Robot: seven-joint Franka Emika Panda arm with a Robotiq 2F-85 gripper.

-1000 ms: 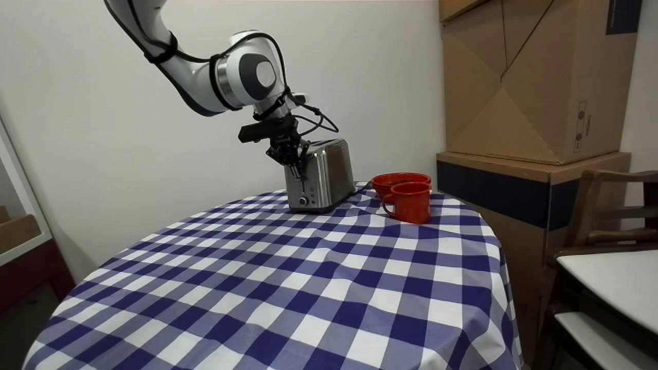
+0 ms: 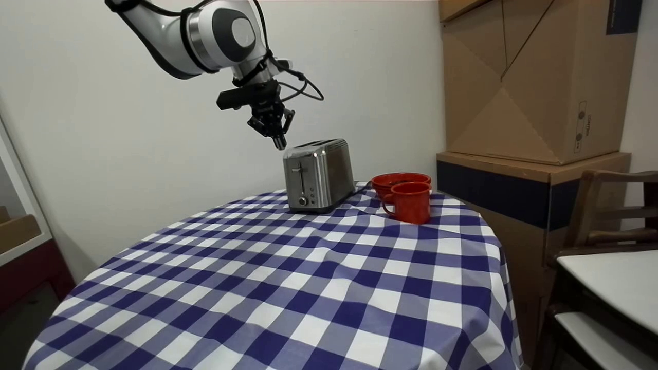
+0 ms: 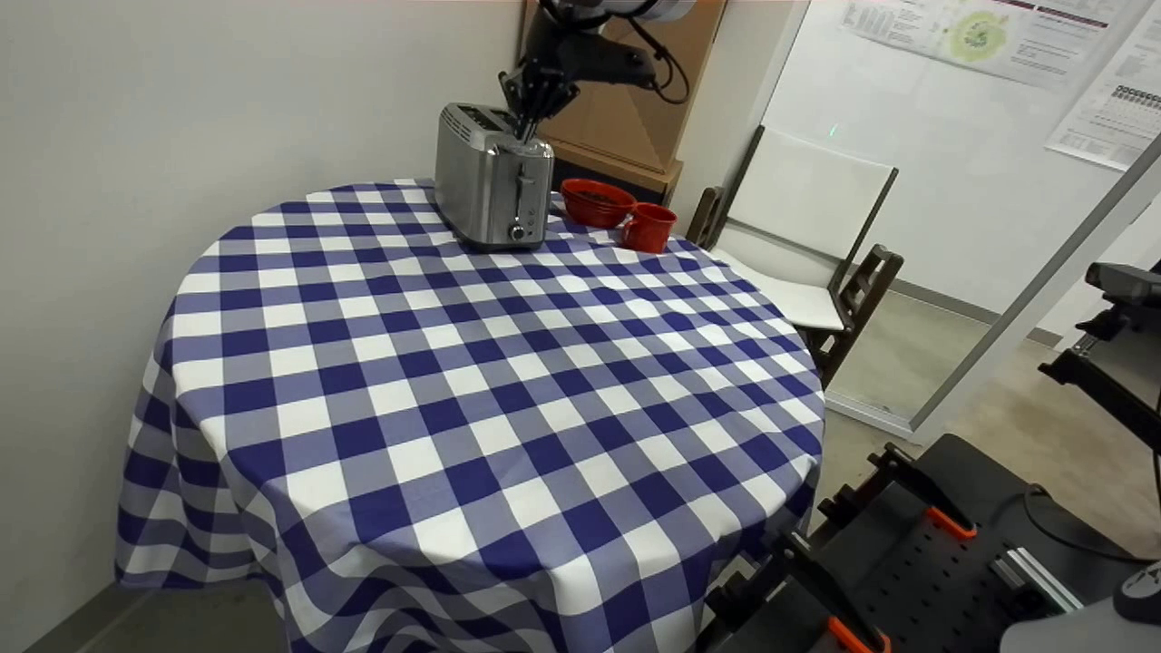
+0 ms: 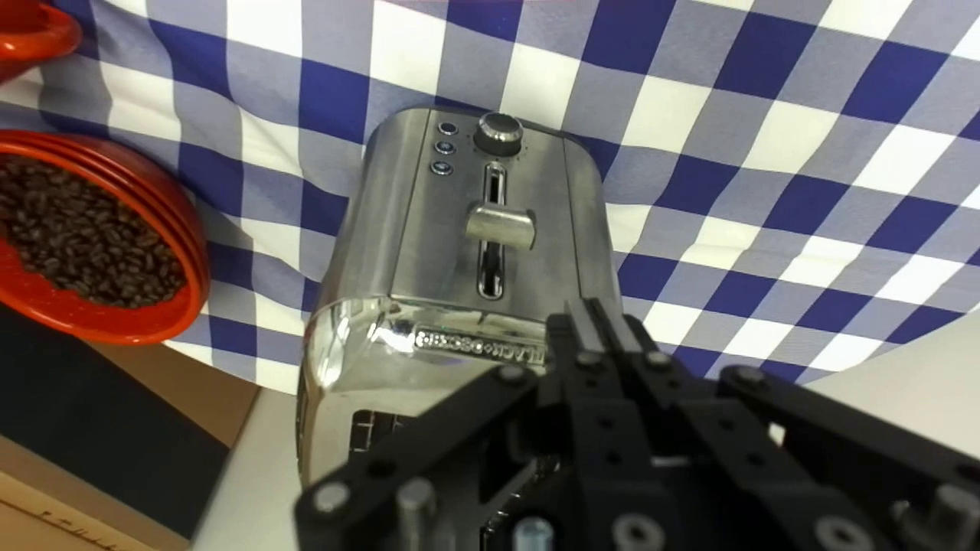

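Observation:
The silver toaster (image 2: 317,176) stands upright at the far side of the table, its slots facing up. On its front, the lever (image 4: 501,226) sits in the upper part of the slot, as exterior view 1 shows, above the round knob (image 4: 498,134). My gripper (image 2: 280,143) points down just above and in front of the toaster's top front edge, apart from the lever. In the wrist view its fingers (image 4: 584,323) are close together, with only a narrow gap and no object seen between them.
Beside the toaster are a red bowl (image 4: 170,262) of dark beans and a red mug (image 2: 411,202). Cardboard boxes (image 2: 518,92) stand behind at the right. Most of the checkered tablecloth (image 3: 457,381) is bare.
My arm has risen and drawn slightly left in exterior view 1, from in front of the toaster's lever to above its top edge. The toaster, bowl and mug have not moved.

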